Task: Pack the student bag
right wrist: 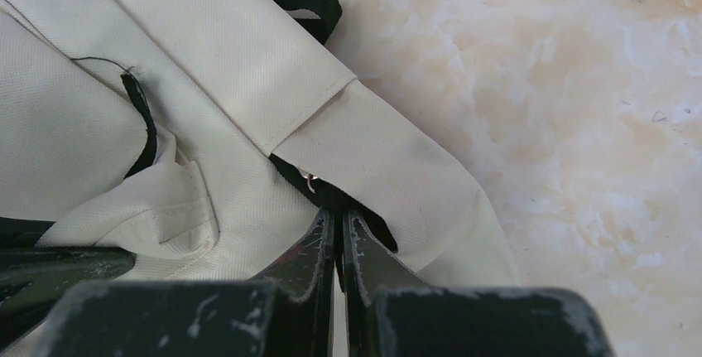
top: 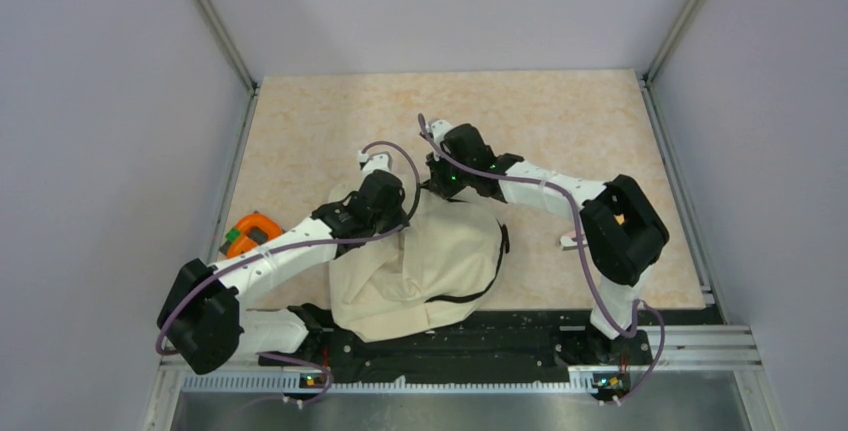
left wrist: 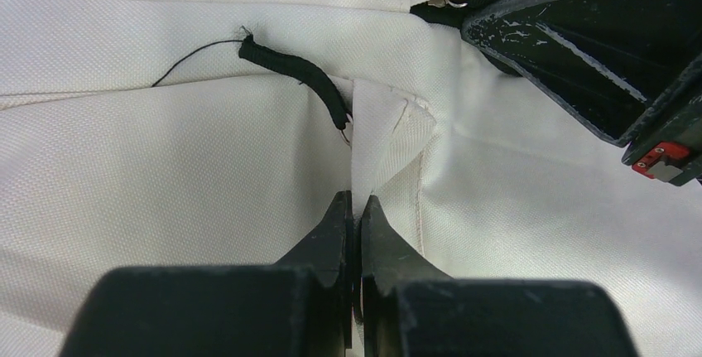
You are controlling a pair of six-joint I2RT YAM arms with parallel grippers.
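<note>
A cream fabric bag (top: 450, 241) with black trim lies crumpled on the table under both arms. My left gripper is shut on a raised fold (left wrist: 377, 137) of the bag's cloth, which runs down between its fingertips. Just beyond this fold lies a black cord pull (left wrist: 302, 71) with a thin loop. My right gripper is shut at the bag's upper edge, on a black strap (right wrist: 290, 176) beside a small metal ring (right wrist: 310, 180). The inside of the bag is hidden.
An orange object (top: 254, 233) with green and dark parts sits at the table's left edge. A small white item (top: 572, 242) lies at the right, partly behind the right arm. The table's far side is clear. The two grippers are close together.
</note>
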